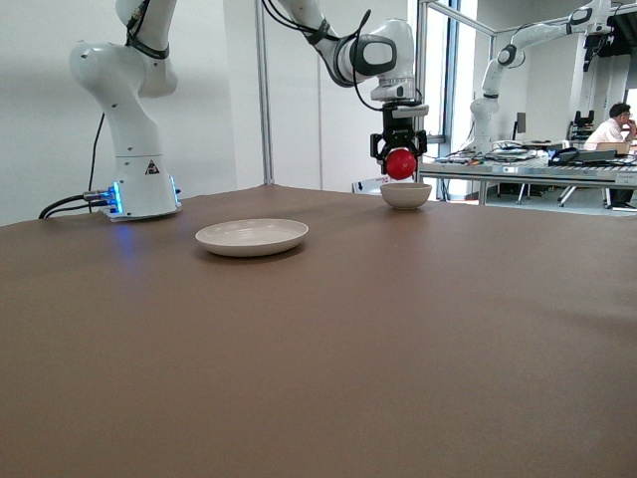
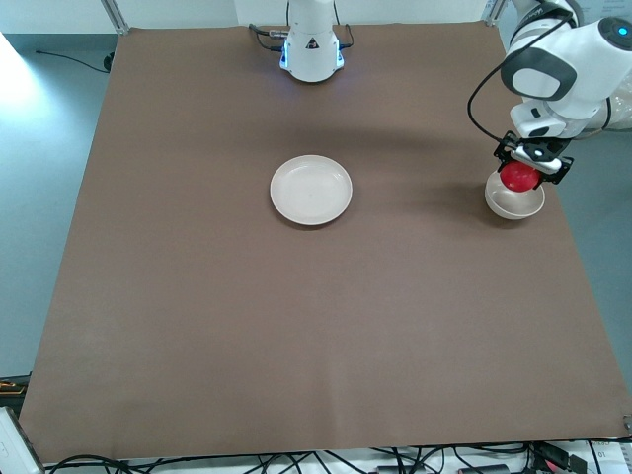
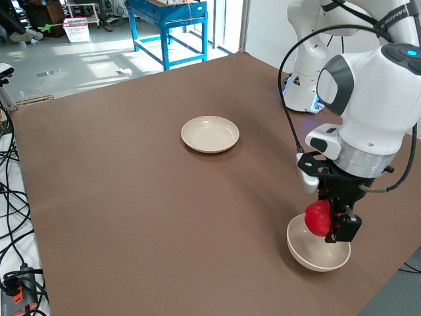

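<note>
A black gripper [image 2: 533, 163] at the end of the white arm is shut on a red ball [image 2: 519, 177], also seen as the red ball [image 1: 401, 164] in the top view and the red ball [image 3: 318, 217] in the right view. The ball hangs just over a white bowl [image 2: 514, 205] at the table's right edge; whether it touches the bowl cannot be told. A white plate [image 2: 311, 190] lies flat to the left of the bowl, empty.
The brown table [image 2: 316, 326] is otherwise bare. The white robot arm [image 2: 311, 49] stands at the back edge, with cables at its base. Cables run along the front edge outside the table top.
</note>
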